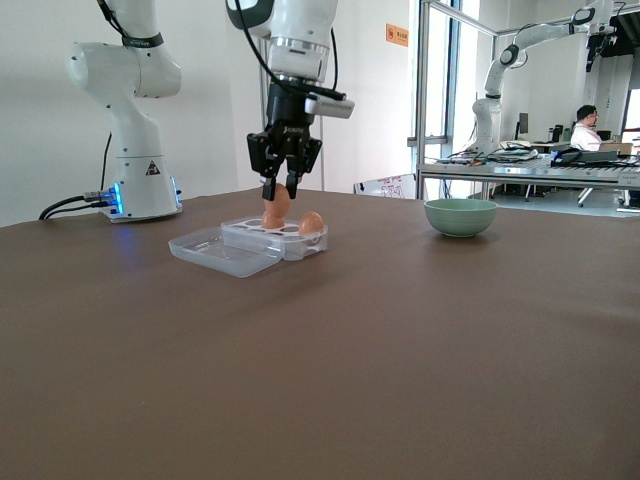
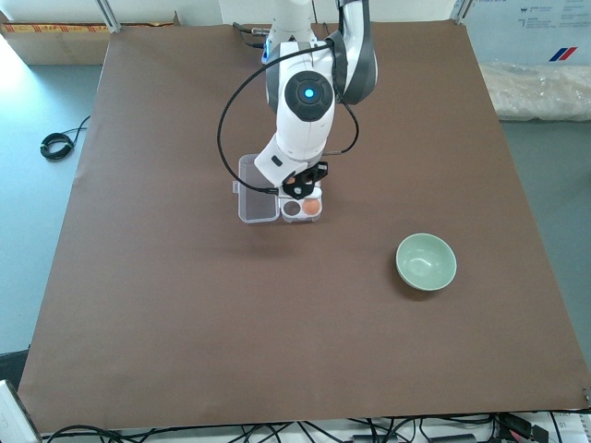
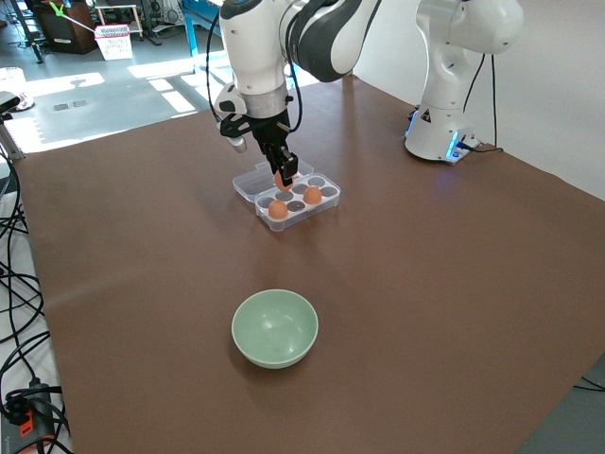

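Observation:
My gripper (image 1: 281, 186) is over the clear egg carton (image 3: 302, 213), whose lid lies open. An egg (image 1: 277, 203) is at its fingertips, slightly above the tray; in the right view that egg (image 3: 282, 183) is partly hidden by the gripper. Other eggs sit in the cups, one at the near corner (image 3: 278, 210) and one further right (image 3: 312, 195). Whether the fingers are closed on the raised egg is hard to tell, though it appears held between them. A green bowl (image 2: 426, 261) stands apart on the brown table, empty.
The brown table (image 2: 277, 323) is mostly clear around the carton and bowl. My white arm base (image 1: 142, 190) stands at the table's edge, with cables. More cables run along another edge.

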